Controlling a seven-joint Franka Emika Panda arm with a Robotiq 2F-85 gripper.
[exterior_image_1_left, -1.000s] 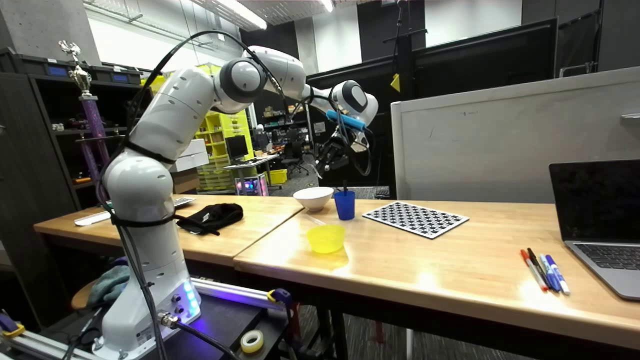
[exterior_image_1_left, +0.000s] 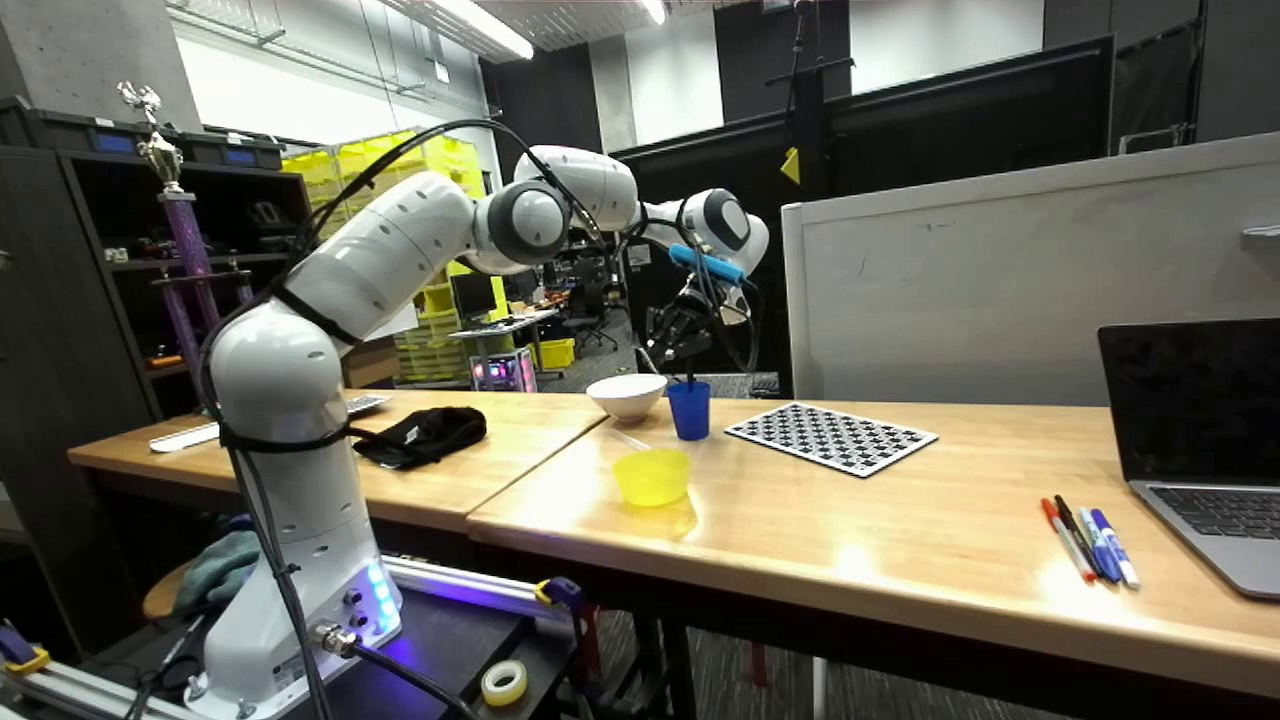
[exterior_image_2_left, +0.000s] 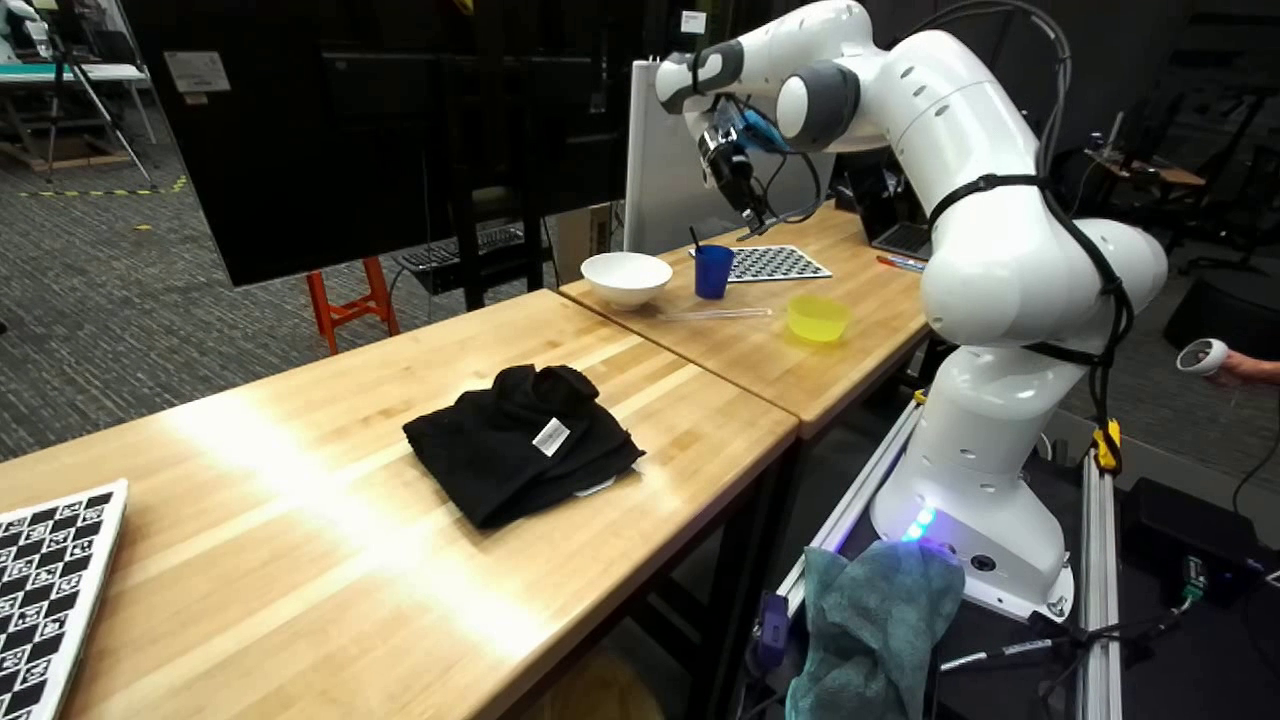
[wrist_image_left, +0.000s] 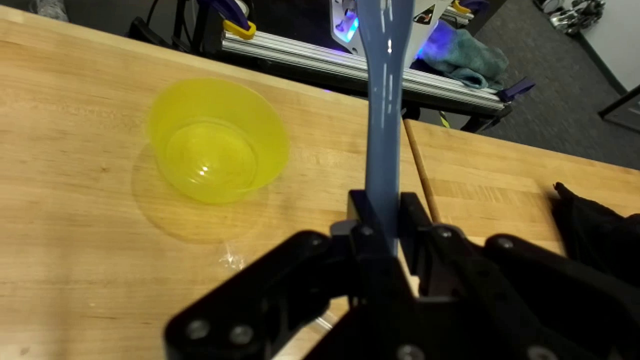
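Note:
My gripper is shut on a glossy grey-blue utensil (wrist_image_left: 384, 90), which widens away from the fingers and runs out of the wrist view at the top. In exterior view 1 the gripper (exterior_image_1_left: 654, 348) hangs over the far part of the table, above and between a white bowl (exterior_image_1_left: 624, 397) and a blue cup (exterior_image_1_left: 690, 414). A thin dark stick (exterior_image_2_left: 693, 238) rises from the cup. Nearer the table's front edge stands a translucent yellow bowl (exterior_image_1_left: 651, 479); the wrist view shows this yellow bowl (wrist_image_left: 219, 141) empty.
A clear thin rod (exterior_image_2_left: 716, 314) lies near the white bowl. A checkered board (exterior_image_1_left: 830, 439) is right of the cup, with several pens (exterior_image_1_left: 1089, 542) and a laptop (exterior_image_1_left: 1212, 456) farther right. Black cloth (exterior_image_2_left: 528, 444) lies on the adjoining table. Table space before the board is clear.
The arm has lowered and reached slightly to the right in exterior view 1, bringing the gripper nearer the blue cup. Bowls, cup and board have stayed put.

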